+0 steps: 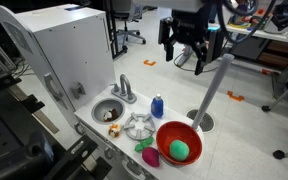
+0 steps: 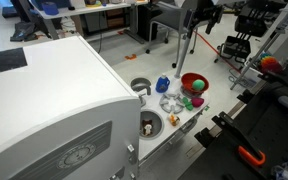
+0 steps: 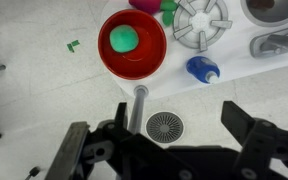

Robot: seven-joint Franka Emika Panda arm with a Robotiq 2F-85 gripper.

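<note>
My gripper (image 1: 184, 58) hangs in the air at the top of exterior view 1, fingers spread and nothing between them. In the wrist view the gripper stands open over bare floor. A red bowl (image 3: 149, 66) holds a round green object (image 3: 124, 39). The blue bottle (image 1: 157, 106) stands upright behind a light-grey burner (image 1: 138, 126) on the white counter. Beside the bowl lie a magenta object (image 1: 150, 156) and a green one (image 1: 144, 144).
A sink (image 1: 107, 110) with a grey faucet (image 1: 125, 88) is at the counter's left, small toy-like items in and beside it. A tall white cabinet (image 1: 79, 55) rises further left. The grey post (image 1: 212, 92) stands behind the bowl, near a round floor drain (image 3: 164, 127).
</note>
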